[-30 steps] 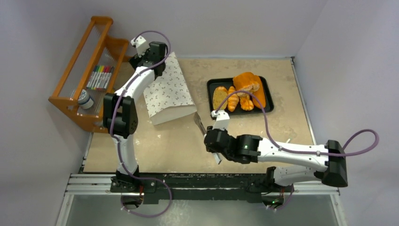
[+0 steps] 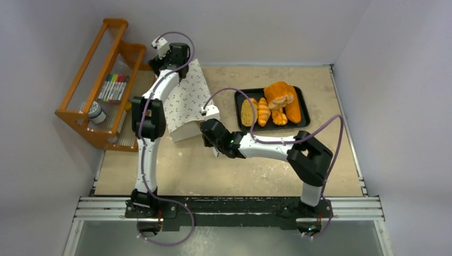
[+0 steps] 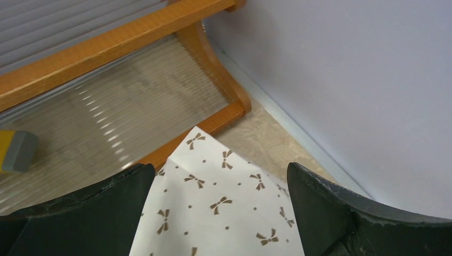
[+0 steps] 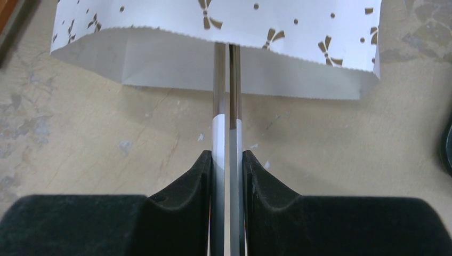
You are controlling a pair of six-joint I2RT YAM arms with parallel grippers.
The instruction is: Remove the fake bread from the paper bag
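A white paper bag with bow prints point(image 2: 186, 101) lies flat beside the wooden rack, its mouth toward the front. My left gripper hovers over the bag's far end, open with nothing between its fingers. My right gripper is at the bag's mouth, holding long metal tongs point(image 4: 218, 133) whose tips reach under the printed top layer. The tongs' arms are close together. Any bread inside the bag is hidden.
A black tray point(image 2: 240, 106) of several fake breads stands to the right of the bag. The wooden rack point(image 2: 74, 112) with markers and a jar stands at the left, close to the bag. The front middle of the table is clear.
My right gripper and tongs have moved left and back to the bag's mouth, the tips now inside it. My left arm has shifted slightly toward the back.
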